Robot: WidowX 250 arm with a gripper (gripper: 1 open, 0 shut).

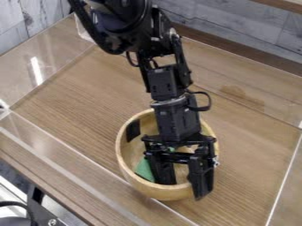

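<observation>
My black gripper (pixel 177 173) reaches straight down into a wooden bowl (pixel 130 154) at the lower middle of the camera view, its fingers open over and inside the bowl. A green object (pixel 147 169) lies in the bowl, largely hidden behind the gripper. Whether the fingers touch it I cannot tell.
The wooden table (pixel 71 97) is clear to the left and behind the bowl, with bare surface also to the right. A grey wooden wall stands at the back. A black cable (pixel 14 205) shows at the lower left corner.
</observation>
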